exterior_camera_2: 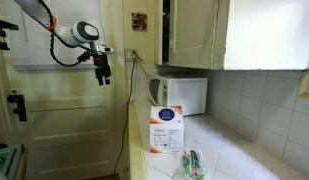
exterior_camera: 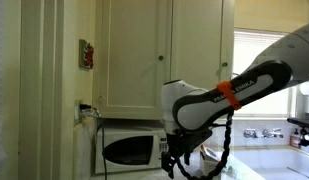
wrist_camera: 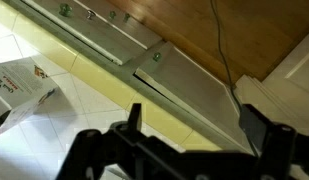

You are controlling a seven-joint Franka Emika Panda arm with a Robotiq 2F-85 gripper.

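My gripper is open, its two dark fingers [wrist_camera: 134,117] wide apart with nothing between them in the wrist view. It points down past the counter's yellow front edge [wrist_camera: 109,85]. In exterior view 2 the gripper [exterior_camera_2: 102,78] hangs at the upper left, in front of a white door and well away from the counter items. A white box with printed text and an orange panel [exterior_camera_2: 166,130] stands upright on the tiled counter. Beside it lies a clear bag with colourful contents [exterior_camera_2: 193,164]. The box [wrist_camera: 22,92] also shows at the wrist view's left edge.
A white microwave [exterior_camera_2: 181,94] sits at the back of the counter below the cabinets [exterior_camera: 134,55]. A dark cord [exterior_camera_2: 127,110] hangs from the wall outlet. Drawers [wrist_camera: 119,35] and wooden floor [wrist_camera: 259,30] lie below the edge. White tile [exterior_camera_2: 229,150] is clear at right.
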